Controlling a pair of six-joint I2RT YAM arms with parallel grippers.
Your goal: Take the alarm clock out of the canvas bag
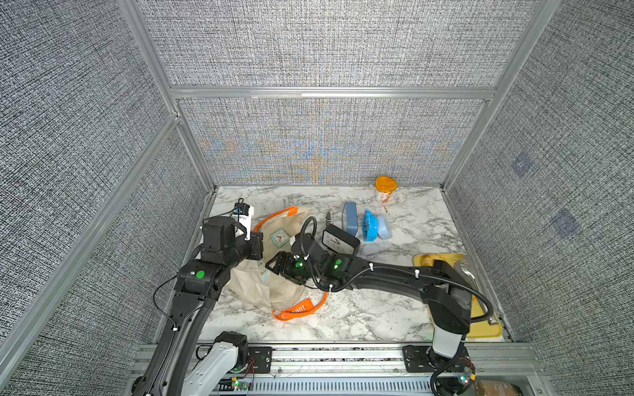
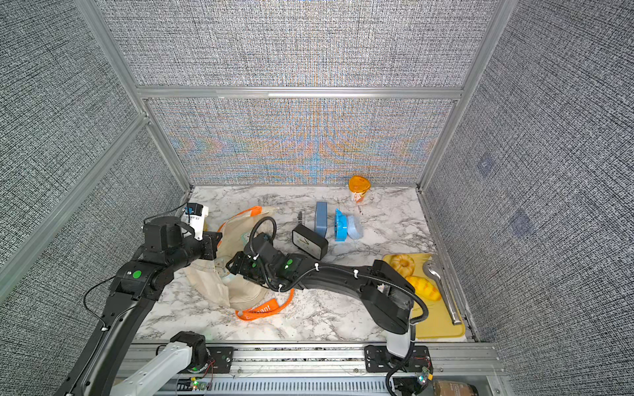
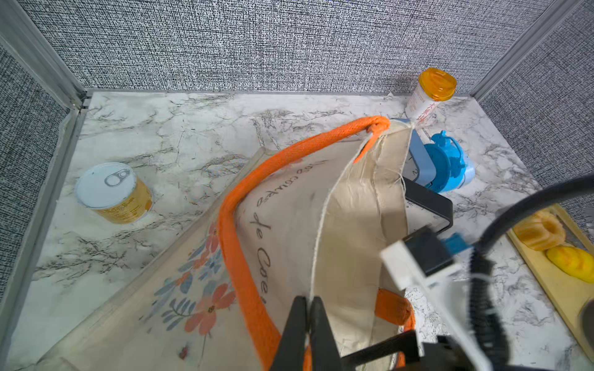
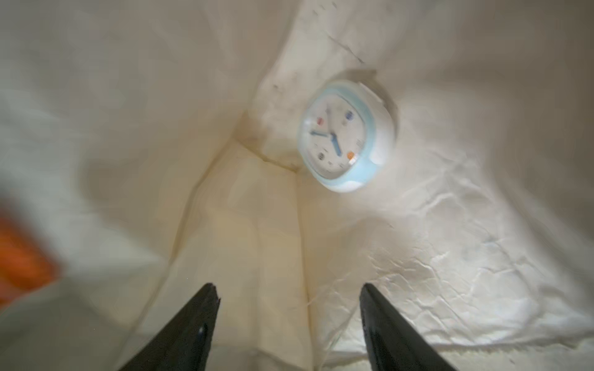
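The beige canvas bag (image 1: 251, 285) with orange handles is on the left of the table. My left gripper is shut on the bag's edge, which runs down between its fingertips. In the right wrist view, a white and light-blue alarm clock (image 4: 337, 133) lies inside the bag against the cloth. My right gripper points into the bag, open, nothing between its fingers, with the clock ahead of it and apart. From the top left view, the clock (image 1: 280, 237) shows on the bag's cloth just behind the right gripper.
A black clock (image 1: 340, 240), a blue box (image 1: 350, 218) and a blue-lidded bottle (image 1: 369, 225) stand right of the bag. An orange-lidded tub (image 2: 358, 188) is at the back. A yellow board (image 2: 432, 326) with bread and a large spoon lies far right. A can (image 3: 114, 193) stands left.
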